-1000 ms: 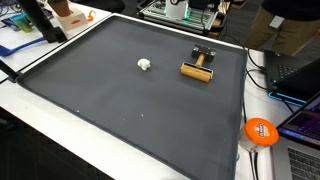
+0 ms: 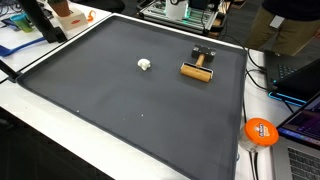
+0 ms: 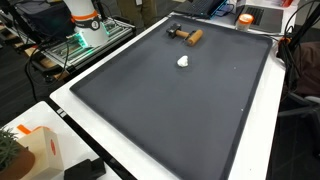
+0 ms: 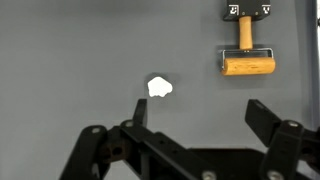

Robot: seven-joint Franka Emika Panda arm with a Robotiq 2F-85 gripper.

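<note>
On the grey board lies a small white lump (image 2: pixel 144 64), also seen as the white lump (image 4: pixel 159 87) near the middle of the wrist view. To its right in that view is a roller (image 4: pixel 247 65) with an orange-brown cylinder and handle, its black end at the frame's top. Exterior view 1 has the same roller (image 2: pixel 197 72) toward the back right of the board. The gripper hangs above the board, its two black fingers wide apart at the bottom of the wrist view. Nothing is between them, and both objects lie beyond the fingertips.
The grey board (image 3: pixel 150 100) is otherwise bare, with wide free room. An orange-lidded container (image 2: pixel 261 133) stands off the board's right side in exterior view 1, close to a laptop (image 2: pixel 303 158). A potted plant (image 3: pixel 12 155) is at exterior view 2's lower left.
</note>
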